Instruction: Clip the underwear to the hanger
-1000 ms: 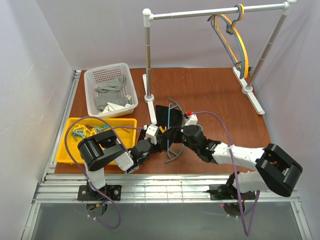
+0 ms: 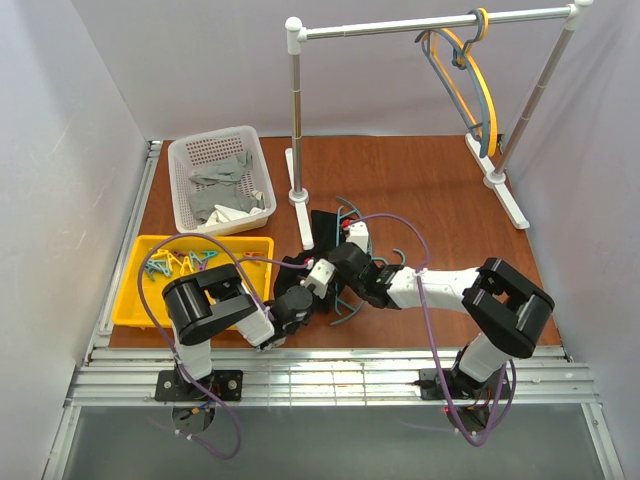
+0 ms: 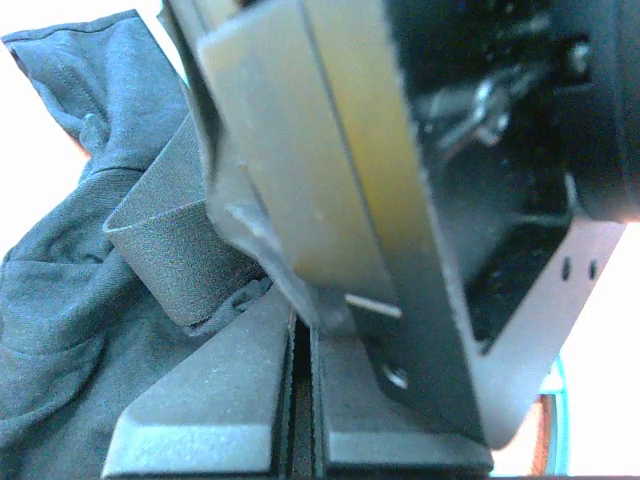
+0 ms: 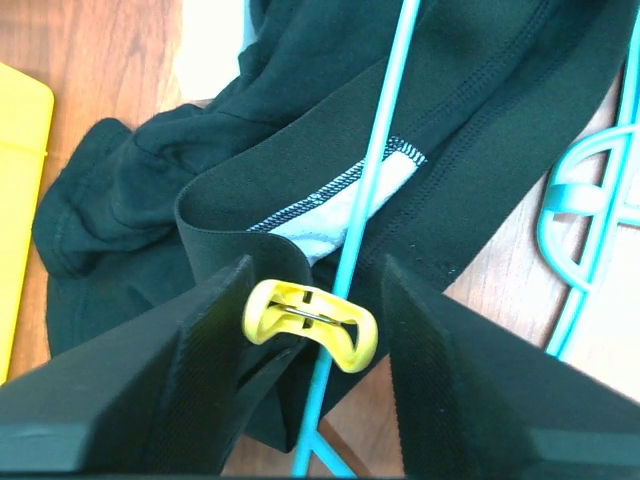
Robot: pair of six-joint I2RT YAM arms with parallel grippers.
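Observation:
Dark underwear (image 4: 130, 200) lies bunched on the table beneath a light-blue hanger (image 4: 372, 150), whose rod crosses it. A yellow clip (image 4: 310, 320) sits on that rod between the fingertips of my right gripper, which stands part open; whether it touches the clip I cannot tell. My left gripper is shut on the dark cloth's edge or just beside it; nothing clearly shows between its fingers. In the left wrist view the right gripper's body fills much of the upper right.
A yellow tray (image 2: 140, 300) of clips sits at the left, a white basket (image 2: 178, 190) of clothes behind it. A rack (image 2: 430, 25) with hangers stands at the back. The right side of the table is clear.
The right arm has moved left and in over the clip on the hanger, close beside my left gripper. The left gripper has shifted slightly right.

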